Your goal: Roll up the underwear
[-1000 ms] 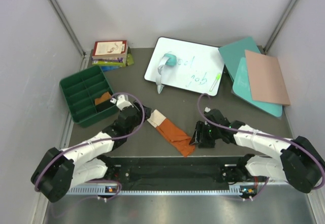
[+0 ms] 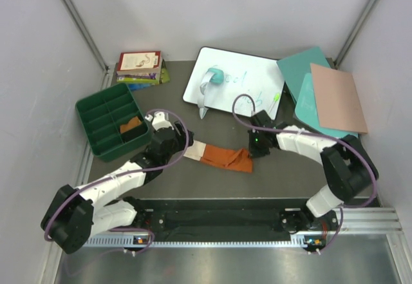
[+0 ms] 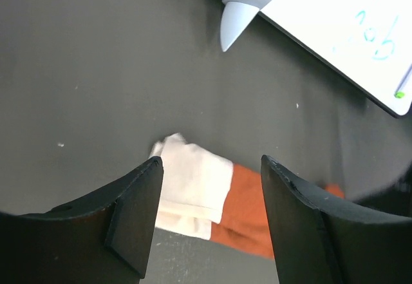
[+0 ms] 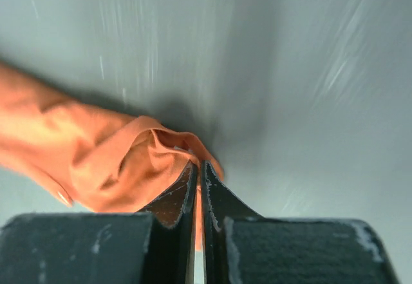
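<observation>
An orange underwear strip (image 2: 222, 157) with a cream band (image 2: 195, 150) at its left end lies folded long and narrow on the grey table. In the right wrist view, the fingers of my right gripper are closed together on an edge of the orange cloth (image 4: 122, 149). My left gripper (image 2: 190, 140) is by the cream end. In the left wrist view its fingers (image 3: 138, 219) stand apart, with the cream band (image 3: 193, 178) seen in the gap below; it appears to hold nothing.
At the left stands a green divided box (image 2: 103, 123) with an orange-brown cloth (image 2: 131, 125) inside. Stacked books (image 2: 140, 68), a whiteboard (image 2: 232, 71) and folders (image 2: 322, 97) line the back. Bare table lies in front of the strip.
The right gripper shut on the orange end and has moved away from the front edge; that end has swung with it, so the strip lies more sideways. The left arm has barely moved.
</observation>
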